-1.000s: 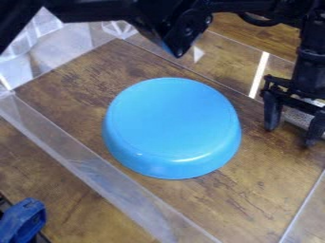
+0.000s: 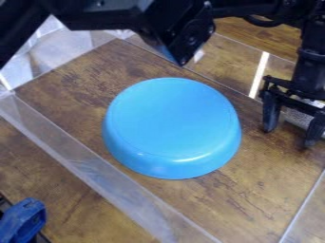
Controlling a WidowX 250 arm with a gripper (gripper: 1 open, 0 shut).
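The black gripper (image 2: pixel 290 114) is at the right edge of the view, low against the wooden floor beside a pale, partly hidden object under and behind it. Whether its fingers are open or shut on that object cannot be made out. A blue upturned bowl or dome (image 2: pixel 170 127) sits in the middle, left of the gripper and apart from it.
The black arm spans the top of the view. A clear plastic strip (image 2: pixel 102 190) runs along the lower left. A blue object (image 2: pixel 18 222) lies at the lower left corner. Bare wooden floor (image 2: pixel 70 90) shows around the dome.
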